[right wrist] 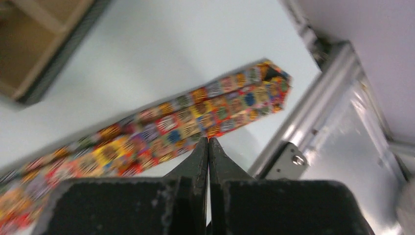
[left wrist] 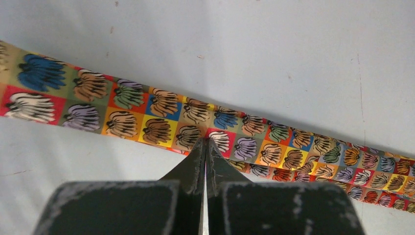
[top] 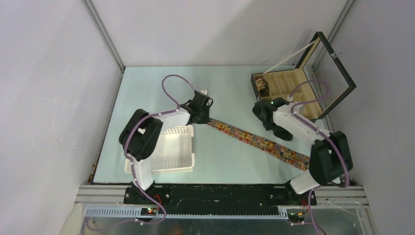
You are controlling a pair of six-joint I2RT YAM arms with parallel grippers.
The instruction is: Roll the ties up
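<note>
A colourful patterned tie lies stretched diagonally from the table's middle toward the front right, its sections overlapping along their length. My left gripper is shut at the tie's lower edge, with nothing clearly between its fingertips. My right gripper is shut above the tie's broader part, nothing visible between its fingers; that wrist view is blurred, and the tie's folded end shows near the table edge.
An open wooden compartment box with a rolled item stands at the back right, its glass lid raised. A white basket sits at the front left under the left arm. The back middle is clear.
</note>
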